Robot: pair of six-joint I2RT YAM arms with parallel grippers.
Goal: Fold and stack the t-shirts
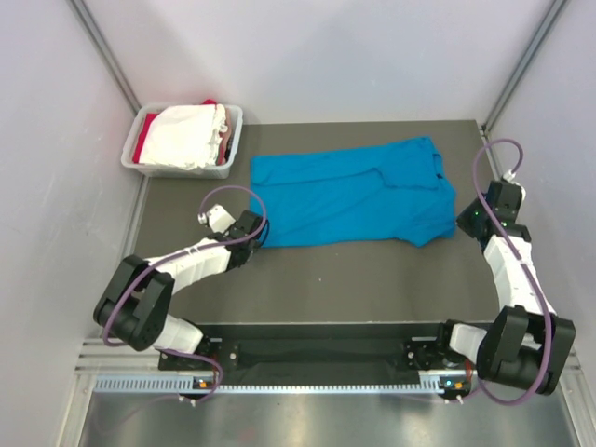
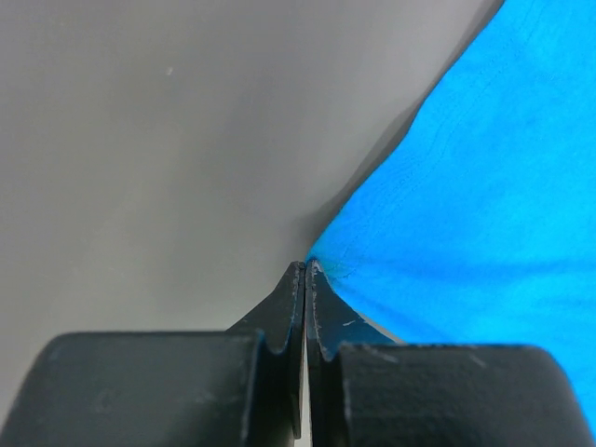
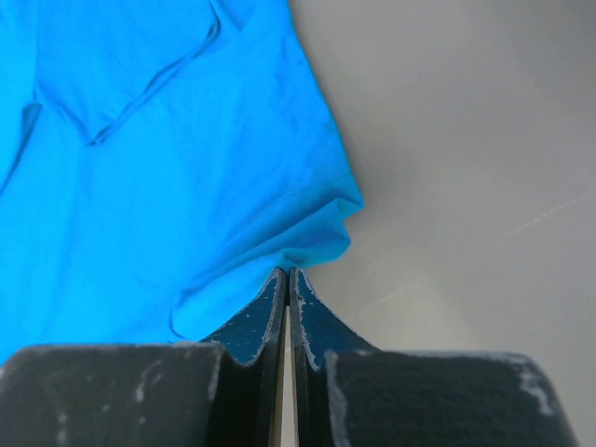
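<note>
A blue t-shirt lies spread across the table, its long side running left to right. At its near-left corner, my left gripper is shut on the cloth. In the left wrist view the fingertips meet with the corner of the fabric between them. On the right edge of the shirt, my right gripper is shut, and in the right wrist view a small crumpled fold of blue cloth is pinched at its fingertips. The lower right part of the shirt is wrinkled.
A white bin at the back left holds folded cloth, white on top with red showing. Bare grey table lies in front of the shirt. White walls close in on both sides.
</note>
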